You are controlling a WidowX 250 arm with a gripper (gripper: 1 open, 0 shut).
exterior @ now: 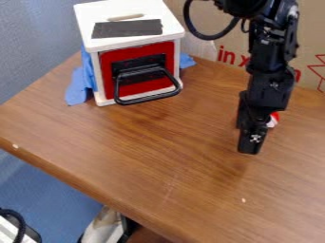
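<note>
The black arm reaches down on the right of the camera view, its gripper (252, 133) low over the wooden table. A small red and white object (273, 120) sits just behind the gripper, mostly hidden by it. Whether the fingers are open or shut, and whether anything is between them, I cannot tell.
A white box oven with a red front (140, 66) and black handle stands at the back left, on a blue cloth (79, 87). Cardboard (307, 52) backs the table. The table's centre and front (152, 161) are clear; its left edge drops to a blue floor.
</note>
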